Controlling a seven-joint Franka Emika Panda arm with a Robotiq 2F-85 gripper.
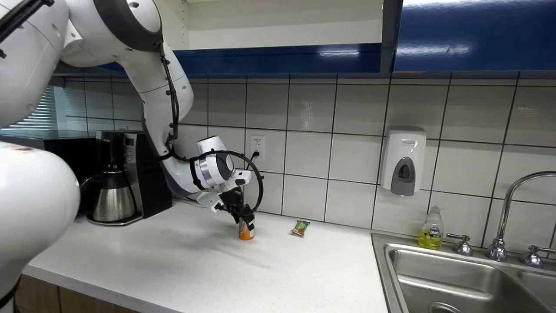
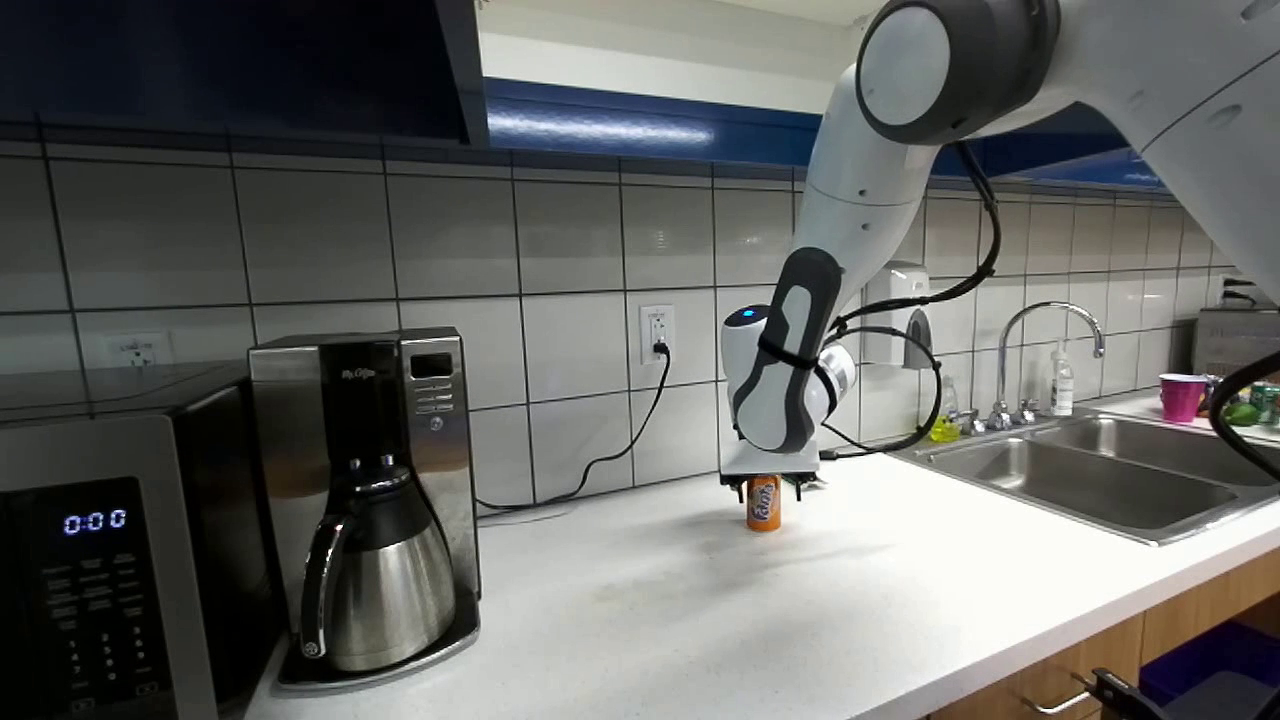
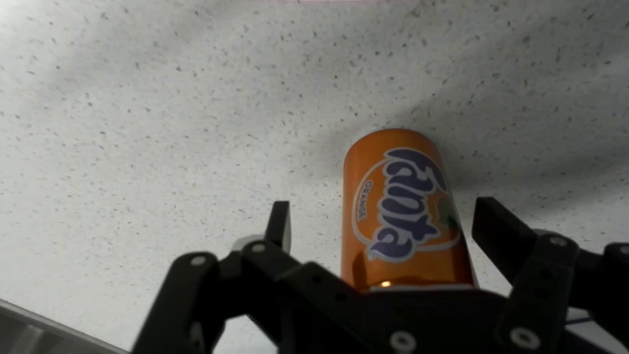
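An orange Fanta can (image 3: 401, 206) stands upright on the white counter, its logo showing in the wrist view and its top hidden behind the gripper body. My gripper is open around the can's upper part. There is a wide gap between the left fingertip and the can, and a narrower one on the right. In exterior view 1 the gripper (image 1: 243, 221) covers much of the can (image 1: 246, 232). From the other side, the can (image 2: 763, 504) shows below the gripper (image 2: 768, 490), between its fingers.
A small green snack packet (image 1: 300, 228) lies right of the can, near the tiled wall. The coffee maker (image 2: 360, 504) and microwave (image 2: 108, 540) stand to the left. At the right are a sink (image 1: 458, 281) and a dish soap bottle (image 1: 431, 229). Bare counter (image 1: 208, 271) extends in front.
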